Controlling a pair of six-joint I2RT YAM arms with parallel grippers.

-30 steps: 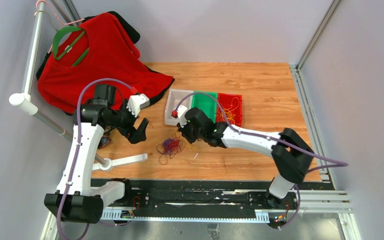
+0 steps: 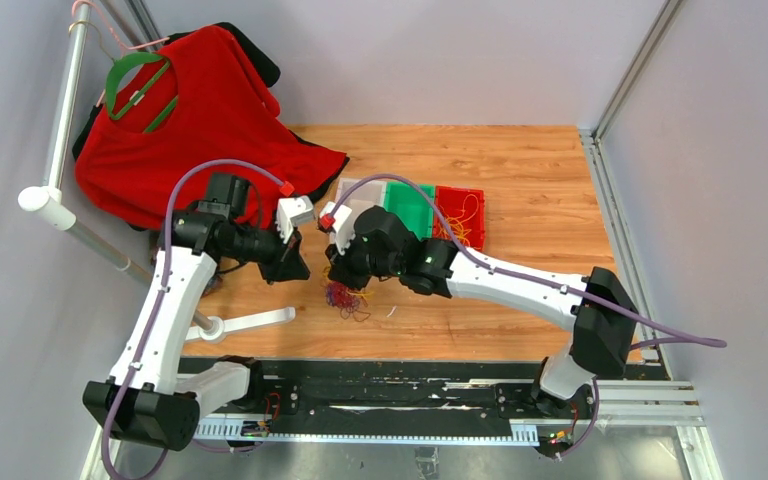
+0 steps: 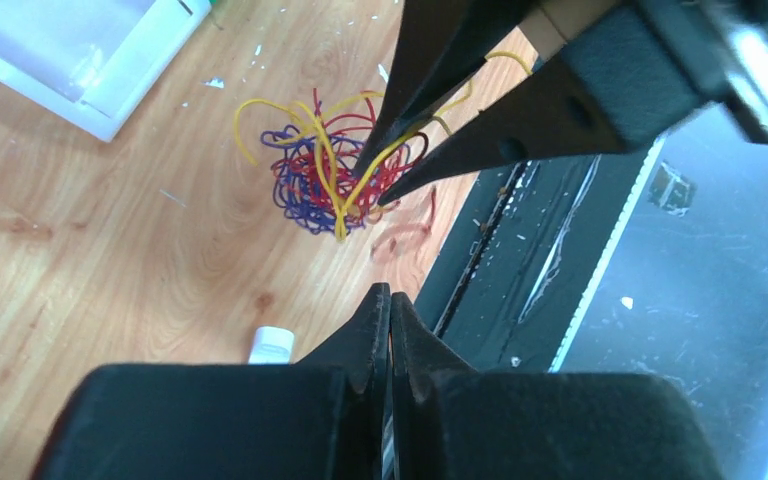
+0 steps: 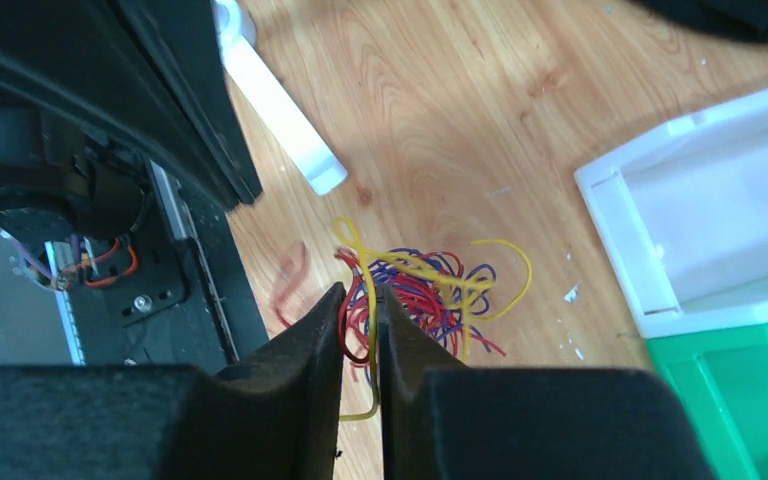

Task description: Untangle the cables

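Observation:
The tangle of red, blue and yellow cables (image 2: 342, 297) hangs below my right gripper in the top view. My right gripper has its fingertips slightly apart. A yellow and a red strand (image 4: 344, 335) run through the narrow gap between them in the right wrist view. The bulk of the tangle (image 4: 422, 305) lies beyond those fingertips. My left gripper is shut, its tips together, with no cable visible between them. It stands to the left of the tangle, apart from it, and its fingers (image 4: 222, 150) also show in the right wrist view.
White, green (image 2: 410, 205) and red bins stand behind the arms; the red bin (image 2: 482, 205) holds yellow and red cables. A white rack foot (image 2: 250, 321) lies at front left. Red clothing (image 2: 195, 130) hangs at back left. The table's right side is clear.
My left gripper has gone from wide open to shut. The right gripper has moved left. Both grippers are now closer together.

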